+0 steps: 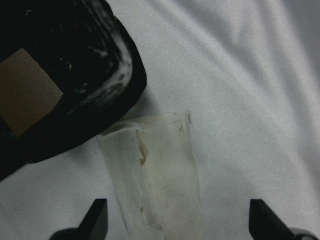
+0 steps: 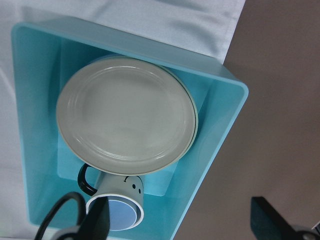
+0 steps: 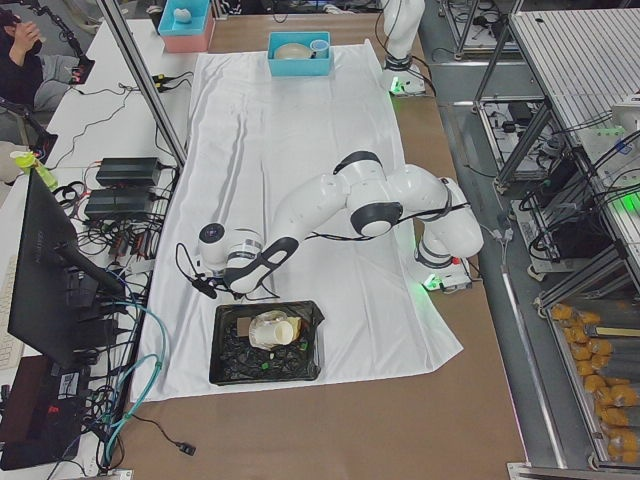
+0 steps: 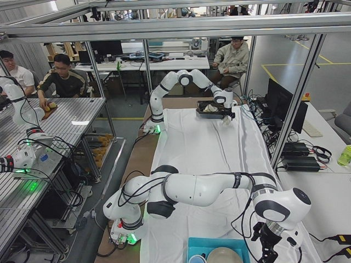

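Observation:
My left gripper is open above a translucent, flattened plastic piece (image 1: 169, 175) lying on the white cloth beside the black tray (image 1: 125, 90). In the camera left view the tray (image 3: 218, 340) holds a crumpled bag and pale cups. My right gripper is open over a blue bin (image 2: 35, 125) containing stacked beige plates (image 2: 125, 115) and a mug with a face (image 2: 130, 187), which stands upright near the bin's lower part.
The cloth (image 3: 280, 120) between the two containers is largely clear. A monitor, black boxes and cables (image 3: 120, 200) line the left side; metal frame posts stand around the workspace.

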